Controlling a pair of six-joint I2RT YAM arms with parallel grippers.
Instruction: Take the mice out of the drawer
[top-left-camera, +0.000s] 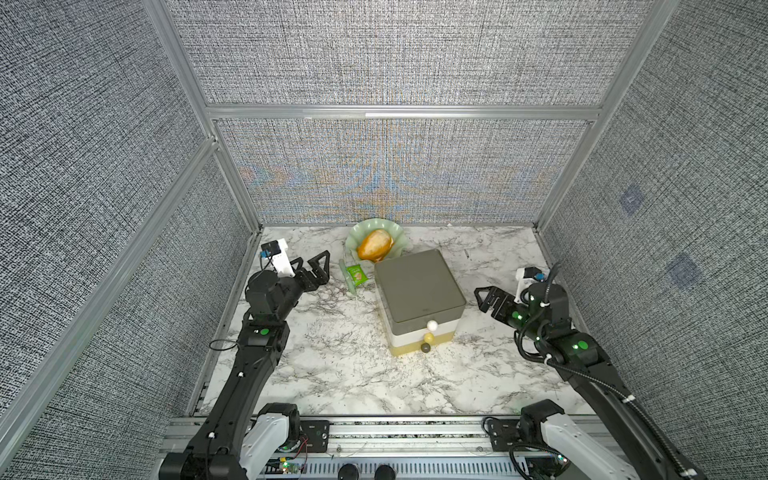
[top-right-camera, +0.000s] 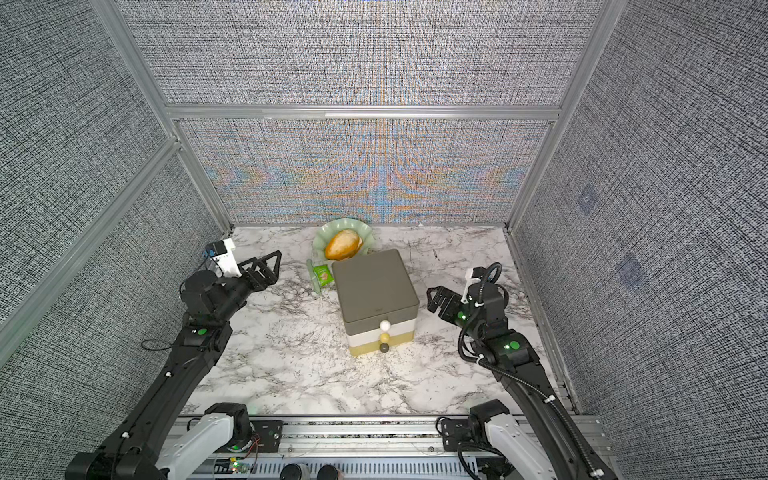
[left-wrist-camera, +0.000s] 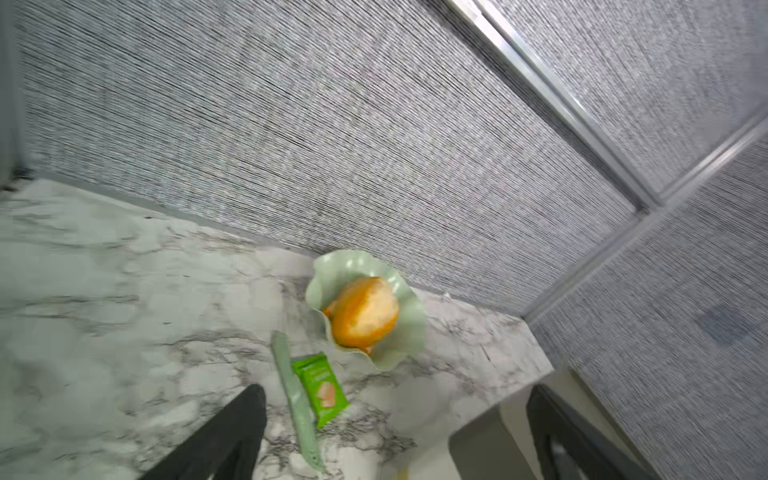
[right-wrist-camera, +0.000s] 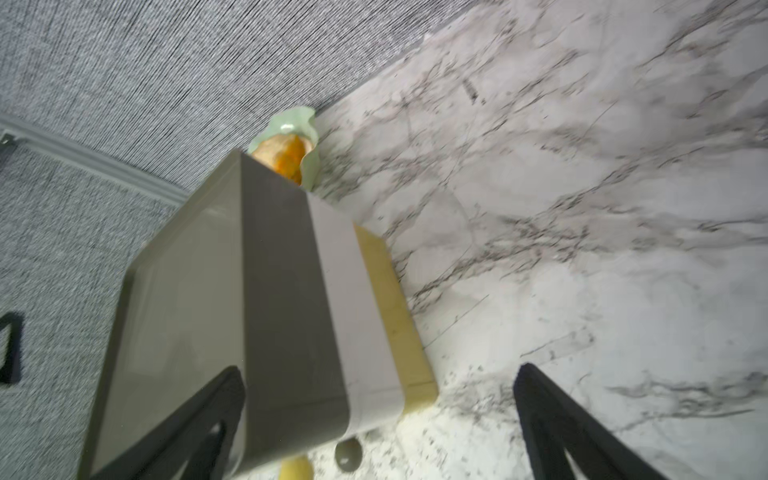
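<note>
A small drawer unit (top-left-camera: 419, 289) with a dark grey-brown top stands mid-table, its white and yellow tiers below. Round knobs, one of them white (top-left-camera: 432, 325), are on its front; the drawers look closed, and no mice show in any view. Left of the unit and well apart from it, my left gripper (top-left-camera: 313, 261) is open and empty. On the other side, my right gripper (top-left-camera: 481, 297) stands open near the unit's right side, touching nothing. In the right wrist view the unit (right-wrist-camera: 296, 296) fills the left part, seen past the fingers.
Behind the unit sits a pale green scalloped bowl (top-right-camera: 364, 231) holding a bread roll (top-right-camera: 342, 245). A green packet (left-wrist-camera: 321, 388) and a pale green knife-like strip (left-wrist-camera: 297, 404) lie left of the unit. The table in front is clear.
</note>
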